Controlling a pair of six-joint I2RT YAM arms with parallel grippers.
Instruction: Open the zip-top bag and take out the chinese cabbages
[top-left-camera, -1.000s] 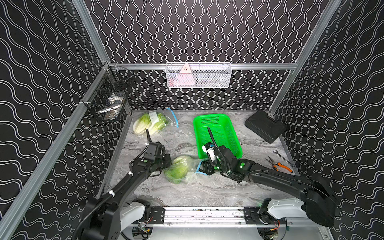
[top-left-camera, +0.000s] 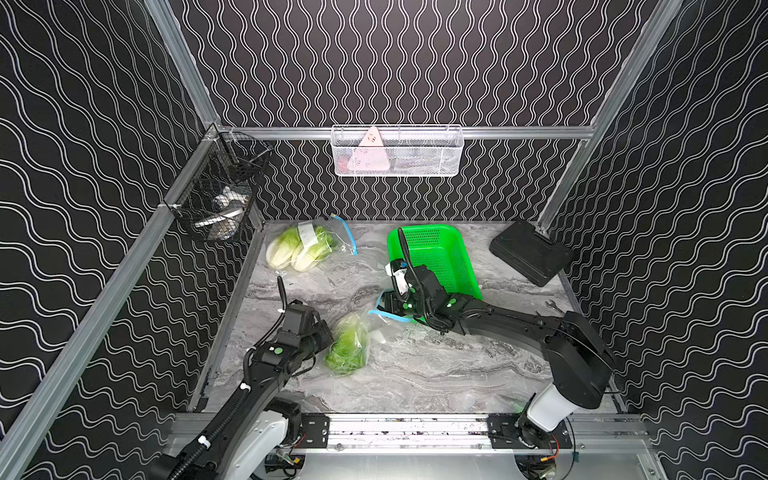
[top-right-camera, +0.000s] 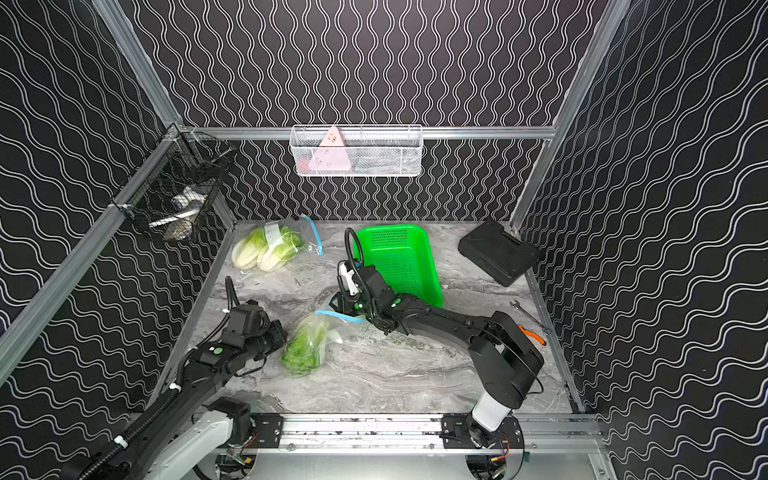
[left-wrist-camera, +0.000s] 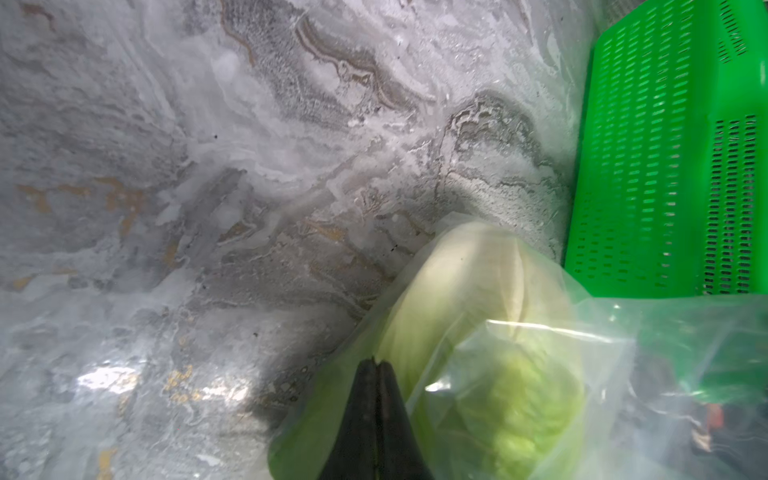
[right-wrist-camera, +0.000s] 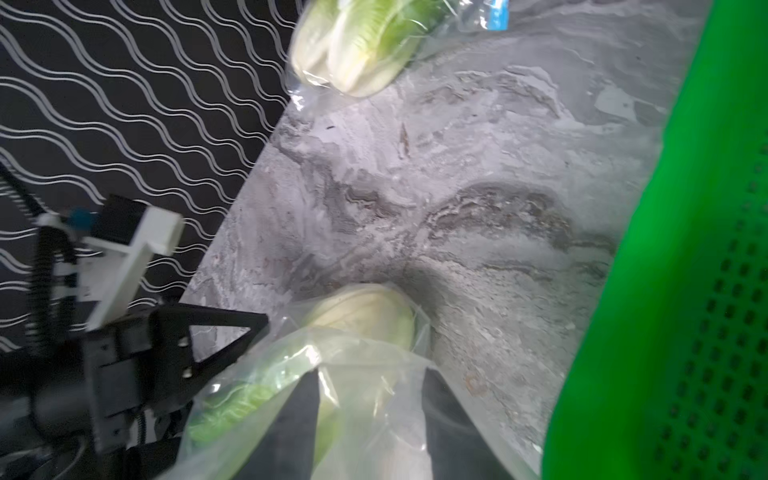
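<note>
A clear bag (top-left-camera: 349, 349) holding chinese cabbage lies on the table between my grippers, its blue zip strip (top-left-camera: 390, 316) under my right gripper (top-left-camera: 385, 304). Through the plastic in the left wrist view show a pale cabbage base (left-wrist-camera: 472, 272) and green leaves. My left gripper is shut over the bag's cabbage end, with nothing visible between its fingers. In the right wrist view, my right gripper has its fingers spread apart, and translucent plastic (right-wrist-camera: 368, 352) stretches across and over them. Whether they are inside the bag's mouth, I cannot tell.
A second clear bag (top-left-camera: 300, 246) of cabbages lies at the back left. The green basket (top-left-camera: 473, 276) stands just behind and right of my right gripper. At the back right is a black case (top-left-camera: 530, 252). Pliers (top-right-camera: 531, 334) and a wrench lie at the right edge.
My right gripper has moved farther back, beside the basket, the zip end going with it. The left gripper drew slightly left. The bag turned and its cabbage shifted left.
</note>
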